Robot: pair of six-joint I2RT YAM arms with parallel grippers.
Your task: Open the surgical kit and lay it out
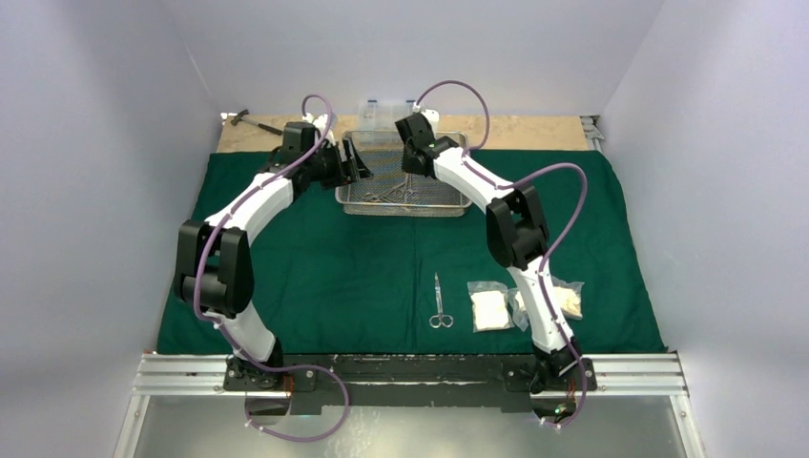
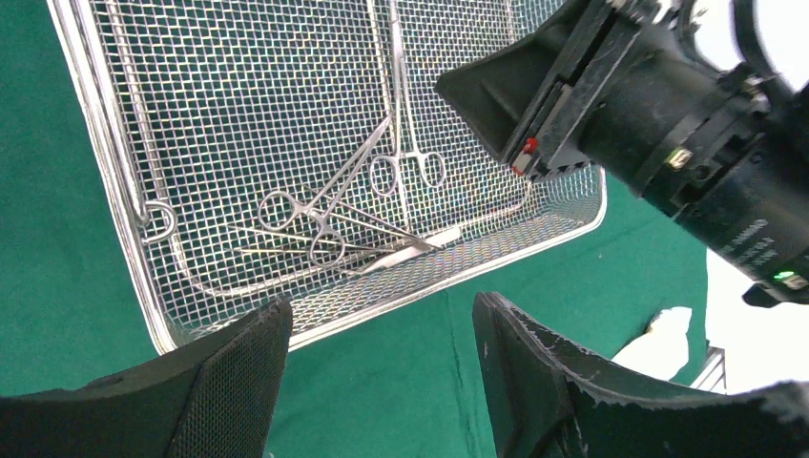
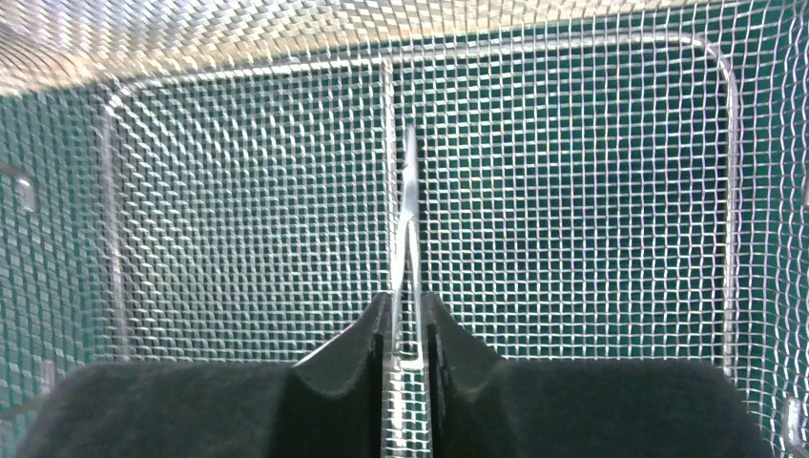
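Observation:
A silver mesh tray [image 1: 441, 194] sits at the back of the green cloth. In the left wrist view, one long clamp [image 2: 402, 95] lies straight along its floor, and another clamp [image 2: 324, 205] lies askew among thin instruments and a white-handled tool [image 2: 405, 256]. My left gripper [image 1: 361, 162] hangs over the tray's left side, open and empty. My right gripper points down into the tray over the straight clamp, with a narrow gap between its fingers. The clamp's shanks [image 3: 410, 262] show in that gap; whether the fingers touch them is unclear. Scissors [image 1: 438, 301] lie on the front cloth.
Packets of white material [image 1: 491, 310] lie at the front right, partly under the right arm. Behind the tray stands a clear plastic box [image 1: 374, 113] on the wooden strip [image 1: 544, 132]. The front left cloth [image 1: 334, 286] is free.

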